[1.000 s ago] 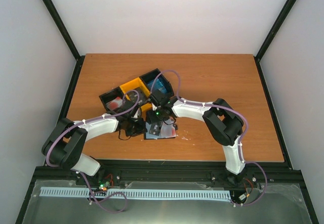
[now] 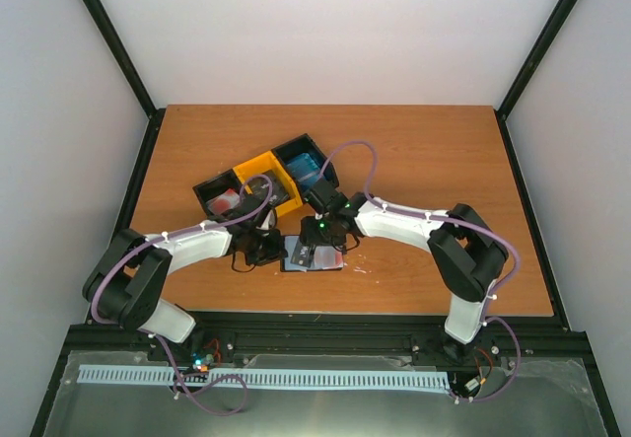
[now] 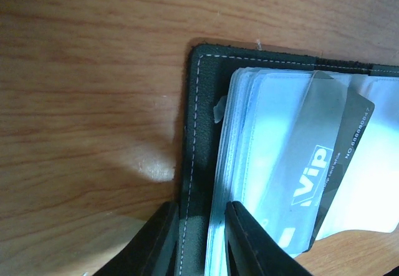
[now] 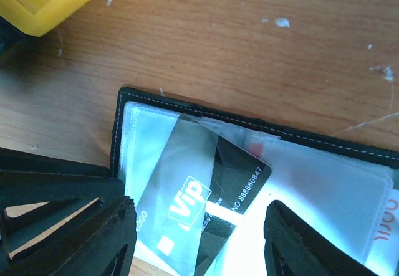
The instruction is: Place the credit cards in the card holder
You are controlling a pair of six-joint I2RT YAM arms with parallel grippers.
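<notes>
The open card holder [image 3: 193, 133], black with pale stitching and clear sleeves, lies on the table. A dark Vip card [image 4: 240, 192] rests tilted in it: its left part shows hazily through a clear sleeve, while the right part with the number is uncovered. My left gripper is partly open at the holder's left edge, one finger beside the black cover and the other by the stacked sleeves. The cover's stitched edge shows in the gap. Above the card, my right gripper stands wide open, one finger on each side, not closed on it.
Behind the holder stands an organiser with a yellow middle bin [image 2: 288, 203], a black left bin [image 2: 202, 192] and a black right bin [image 2: 325, 151] holding blue items. The table's right side [image 2: 463, 151] is bare.
My right arm has shifted to the right and slightly toward the front, now over the holder's middle. The left arm looks unmoved.
</notes>
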